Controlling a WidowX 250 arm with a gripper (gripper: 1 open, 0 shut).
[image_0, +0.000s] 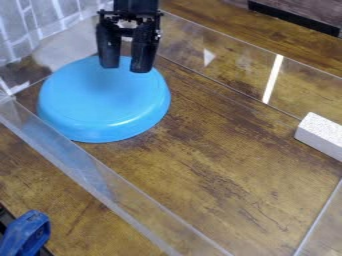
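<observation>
The black robot gripper (126, 55) hangs at the top centre over the back part of a round blue lid-like disc (102, 107), with its two fingers apart and pointing down. Nothing shows clearly between the fingers. Whether it touches the disc cannot be told from this view.
A white block (319, 134) lies at the right. A rigid blue plastic object (19, 234) with a hole is at the bottom left. Clear plastic walls border the wooden surface (221, 165), whose middle is bare. A pale object or area lies behind the disc at the upper left.
</observation>
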